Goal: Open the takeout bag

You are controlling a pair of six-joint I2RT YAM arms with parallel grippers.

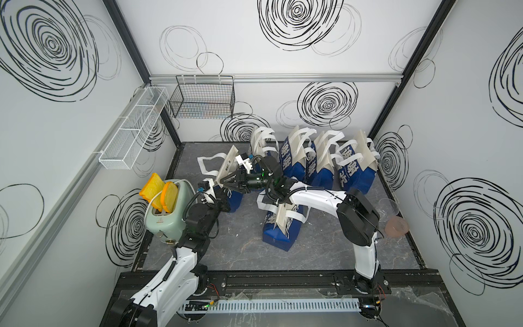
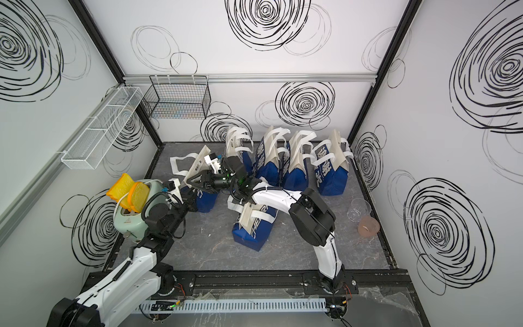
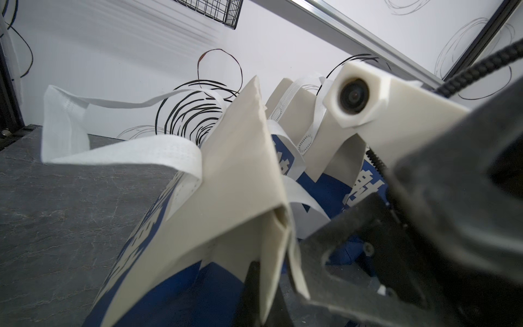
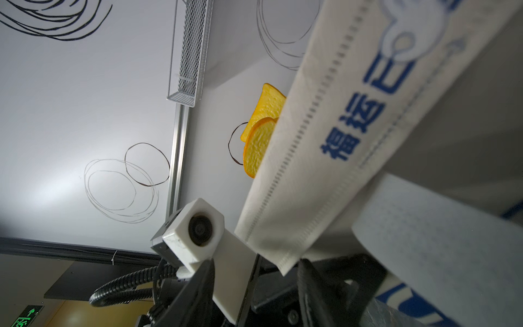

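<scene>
The takeout bag (image 1: 226,165), blue below with a cream top band and white handles, stands upright on the left of the table. In the left wrist view, my left gripper is shut on the near edge of the bag's cream rim, which runs down between its dark fingers. From the right, my right gripper reaches to the bag's top with its fingers open. A corner of the cream band (image 4: 305,185) points down into the gap between them; contact cannot be told. The bag's lower part is partly hidden by both arms.
Another blue bag (image 1: 280,234) sits in front, under the right arm. Several similar bags (image 1: 321,163) line the back. A green container (image 1: 166,223) with yellow pieces is beside the left arm; a clear cup (image 1: 396,226) is far right.
</scene>
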